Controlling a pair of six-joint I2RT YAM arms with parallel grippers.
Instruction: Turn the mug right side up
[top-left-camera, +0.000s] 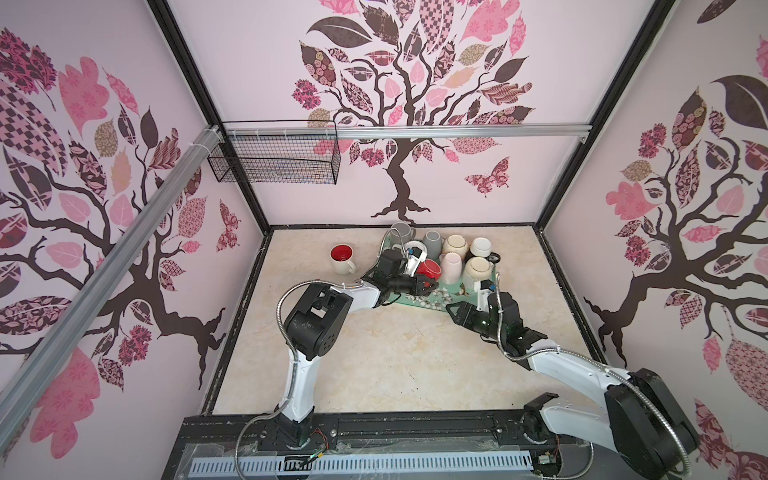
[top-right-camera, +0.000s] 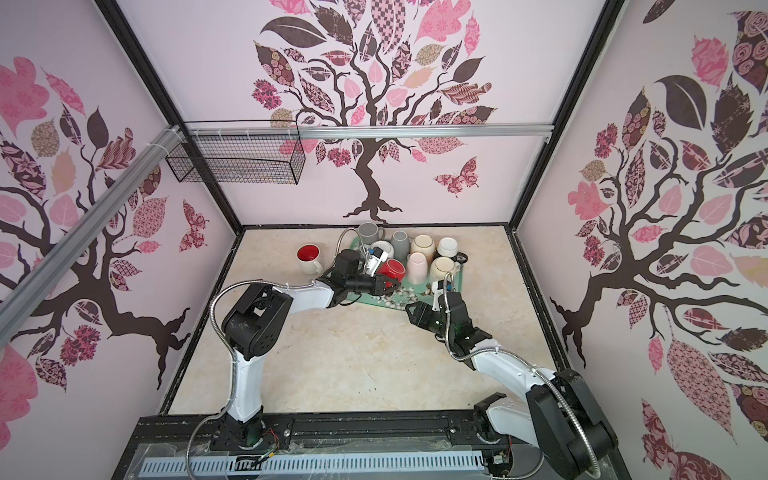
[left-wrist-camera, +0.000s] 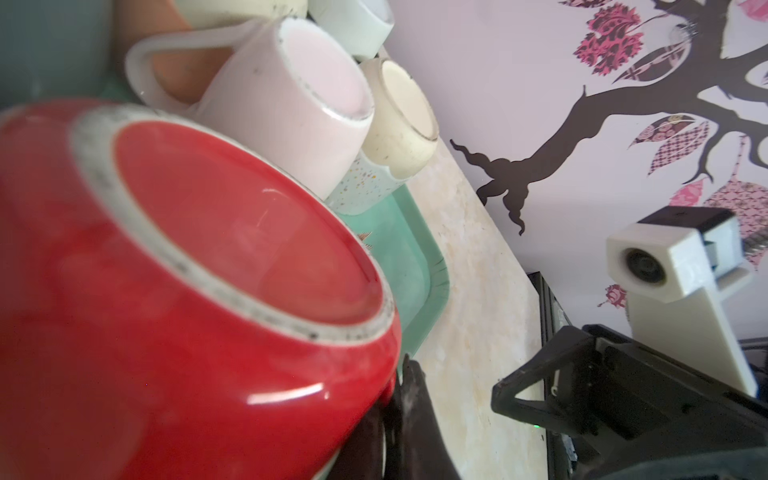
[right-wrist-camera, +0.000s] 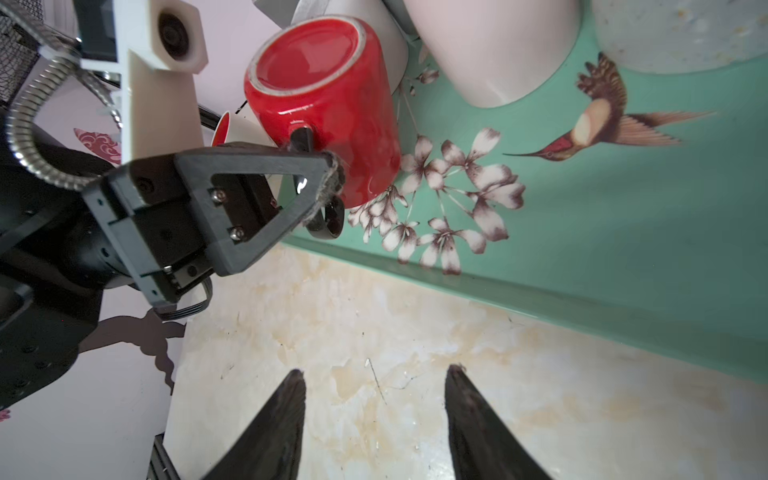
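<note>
A red mug is bottom-up near the left front of the green tray, its base ring filling much of the left wrist view (left-wrist-camera: 200, 336). My left gripper (top-left-camera: 420, 284) is at that mug, its fingertips low against the near side; the fingers are shut, and what lies between them is hard to see. My right gripper is part open over the table just in front of the tray's rim, with nothing between its fingers. A second red-lined white mug (top-left-camera: 342, 257) stands upright on the table at the left.
Several pale, grey and cream mugs (top-right-camera: 416, 268) crowd the back and right of the tray (right-wrist-camera: 592, 312). The table's front (top-left-camera: 400, 368) is clear. A wire basket (top-left-camera: 276, 156) hangs above at the back left.
</note>
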